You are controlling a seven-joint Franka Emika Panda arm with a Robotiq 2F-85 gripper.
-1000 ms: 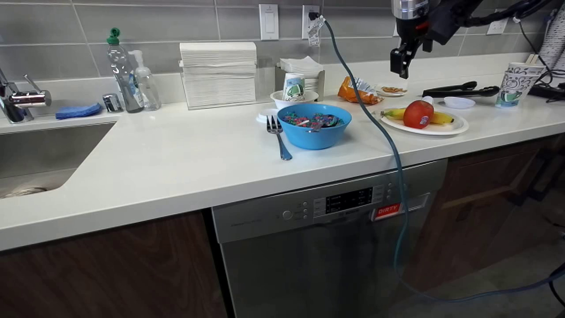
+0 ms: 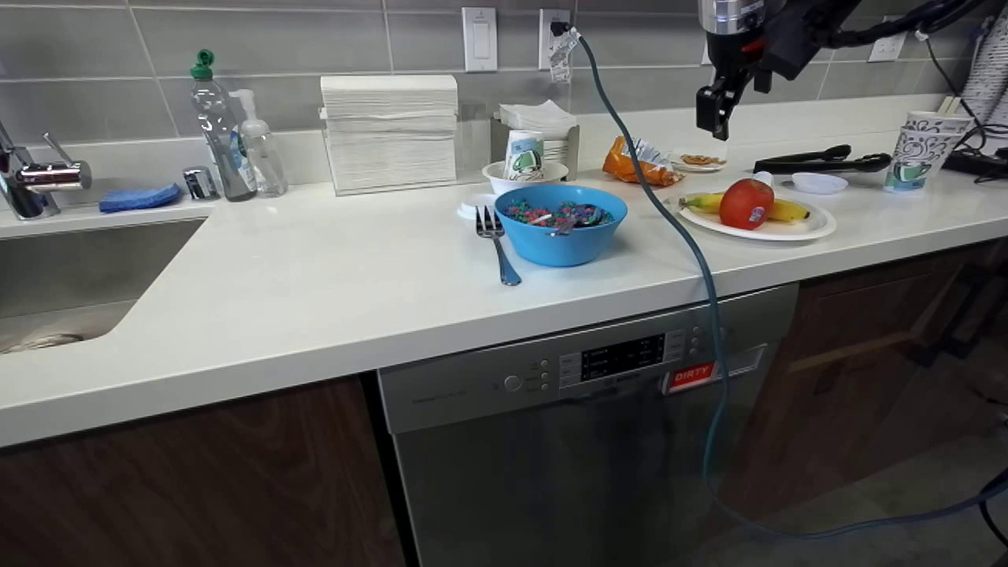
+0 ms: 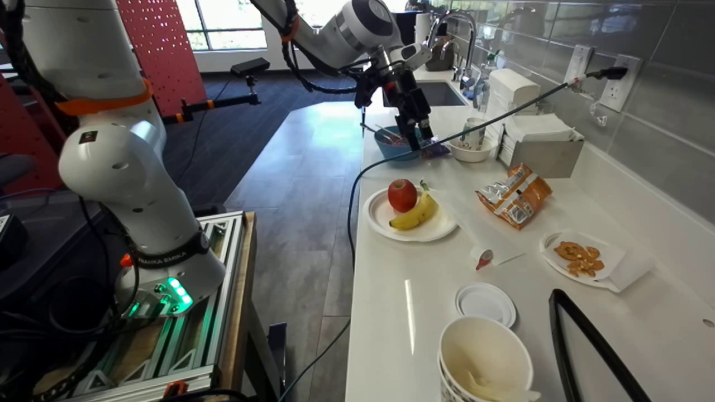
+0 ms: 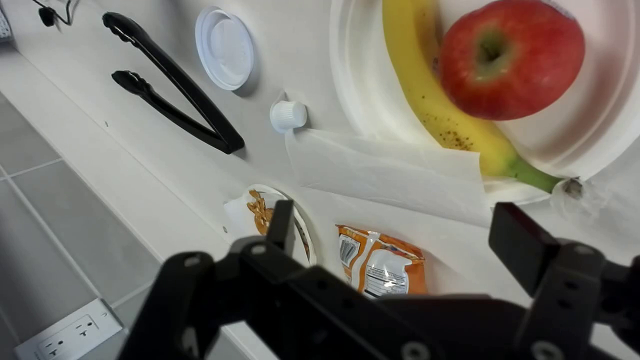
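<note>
My gripper hangs above the counter, open, its two dark fingers wide apart with nothing held between them. In the wrist view an orange snack bag [image 4: 384,264] lies on the counter below the gap. A white plate [image 4: 354,72] carries a red apple [image 4: 510,60] and a yellow banana [image 4: 414,78], both beyond the fingertips. A small plate of pretzels [image 4: 259,211] is partly hidden behind the left finger. Seen from exterior view 1, the gripper [image 2: 715,113] is high over the back of the counter, touching nothing.
Black tongs [image 4: 186,90], a white lid [image 4: 225,48] and a paper cup [image 2: 926,151] occupy the right end. A blue bowl [image 2: 562,247] of candy stands beside a fork [image 2: 501,250]. A cable [image 2: 704,264] crosses the counter's front edge. Left of the fork is clear.
</note>
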